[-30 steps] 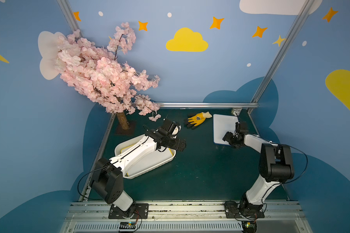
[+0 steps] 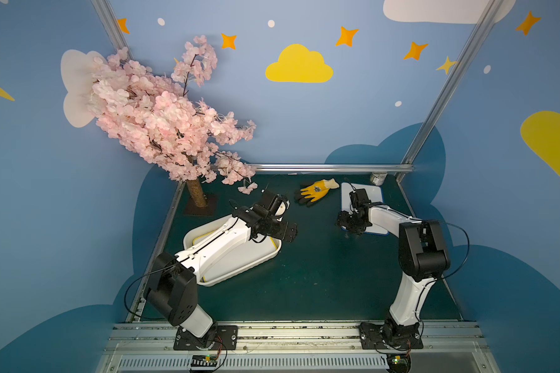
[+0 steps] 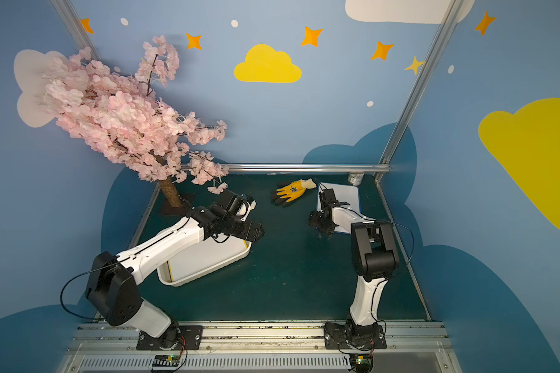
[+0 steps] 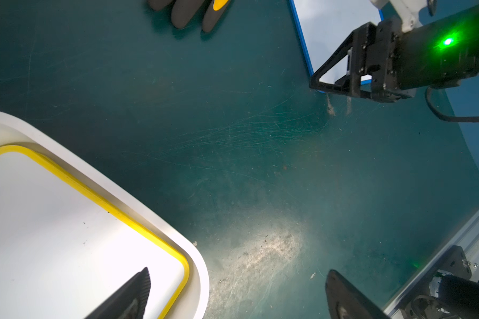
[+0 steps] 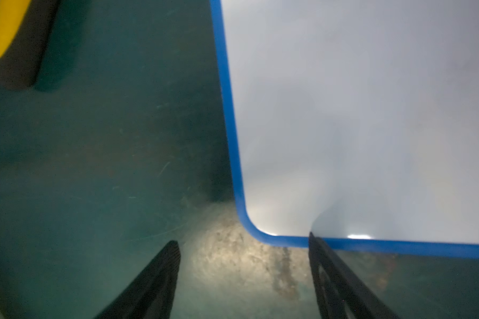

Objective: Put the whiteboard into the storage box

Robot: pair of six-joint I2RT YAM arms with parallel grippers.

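A white whiteboard with a blue rim (image 5: pixel 356 133) lies flat on the right side of the table. My right gripper is over its front left corner, the fingers apart; one of its fingers (image 5: pixel 330 281) overlaps the blue front edge in the right wrist view, and nothing is held. Whether that finger touches the board, I cannot tell. On the left stands the white storage box (image 2: pixel 200 278), with a yellow-rimmed whiteboard (image 4: pixel 63 228) lying inside. My left gripper hangs open beside the box's right end, empty between its fingers.
A yellow and black glove (image 2: pixel 316 191) lies at the back, left of the blue-rimmed board. Behind that board stands a small jar (image 2: pixel 377 179). A pink blossom tree (image 2: pixel 196 192) fills the back left. The table's middle and front are clear.
My right arm has swung left across the blue-rimmed board, from its front right part to its front left corner. The left arm, box and board stay put.
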